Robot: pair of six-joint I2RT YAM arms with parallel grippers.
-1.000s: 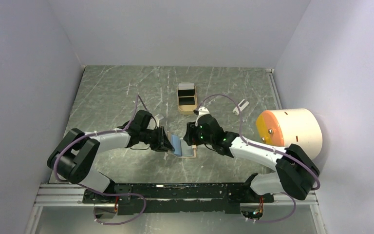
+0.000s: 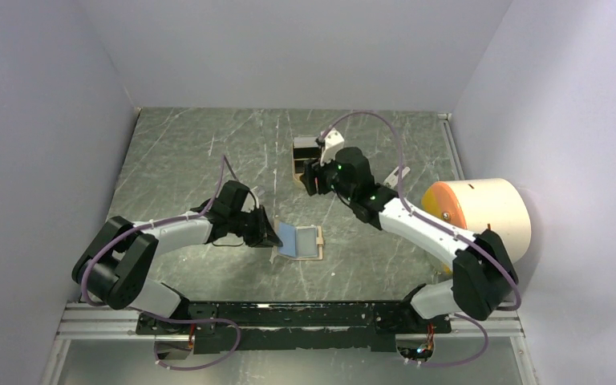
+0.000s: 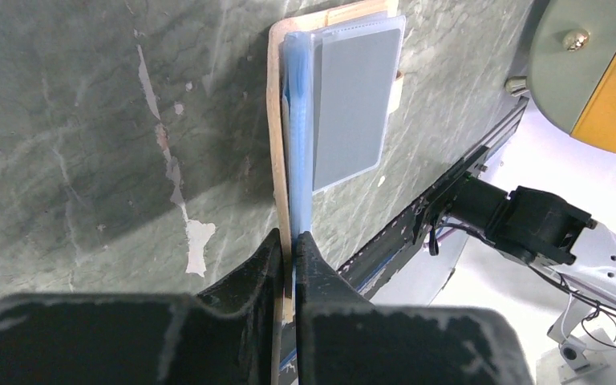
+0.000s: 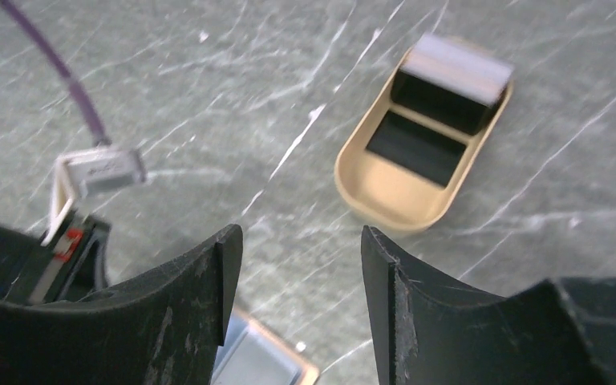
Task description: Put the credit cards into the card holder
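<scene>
The card holder (image 2: 307,242) lies on the grey table with a tan backing and clear blue sleeves (image 3: 349,100). My left gripper is shut on the holder's near edge, with tan cover and blue sleeves between its fingers. My right gripper is open with nothing between its fingers, raised near a tan tray (image 4: 393,192) that has dark compartments and a pale piece (image 4: 457,68) at its far end. I cannot tell whether that tray holds cards.
An orange-and-cream cylinder (image 2: 485,216) stands at the right. A small white item (image 2: 397,175) lies behind the right arm. The table's left is clear.
My right gripper has moved up and away from the holder toward the tray at the back. The left gripper has stayed nearly in place at the holder.
</scene>
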